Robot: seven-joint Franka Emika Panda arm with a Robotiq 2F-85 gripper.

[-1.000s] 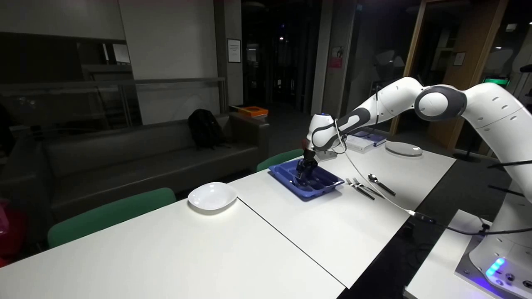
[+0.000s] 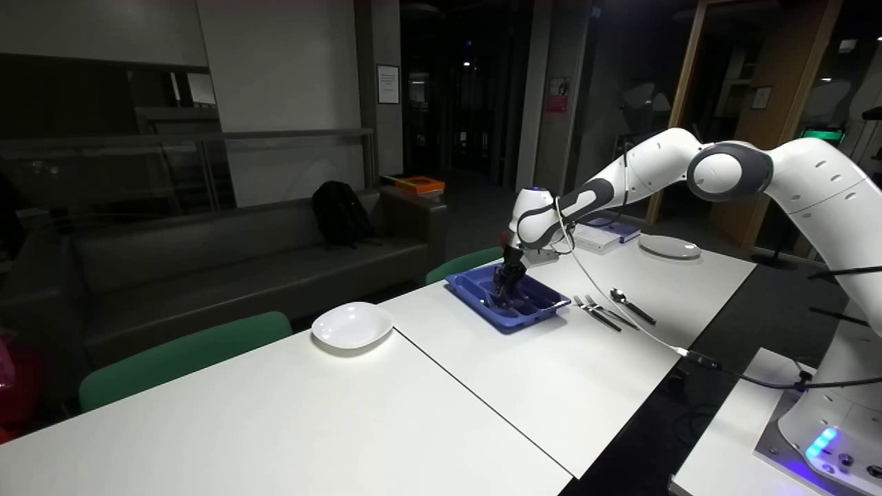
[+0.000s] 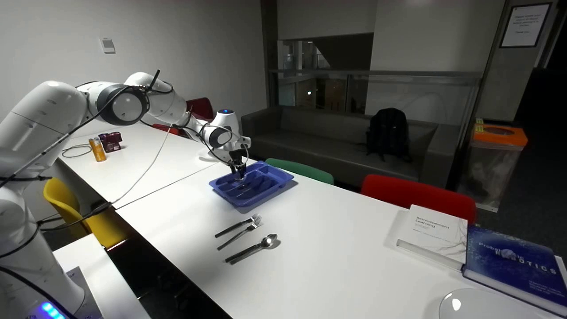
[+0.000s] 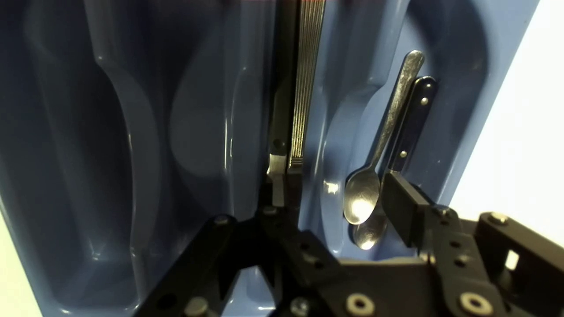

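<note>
My gripper points down into the blue cutlery tray (image 3: 279, 173). In the wrist view its fingers stand apart, one over the middle compartment and the other over the right-hand one. A tray divider and a small metal spoon (image 4: 362, 198) show between the fingers, which do not close on either. Against that spoon lies another utensil with a dark riveted handle (image 4: 415, 124), partly covered. The middle compartment holds a dark-handled utensil (image 4: 280, 127) beside ribbed metal handles (image 4: 306, 79); their lower ends are hidden by a finger. The compartments on the left look empty.
Forks (image 3: 239, 232) and spoons (image 3: 255, 249) with dark handles lie on the white table in front of the tray. A white bowl (image 2: 353, 325), books (image 3: 433, 234) and a plate (image 2: 668, 246) stand farther off. A cable hangs from the arm across the table.
</note>
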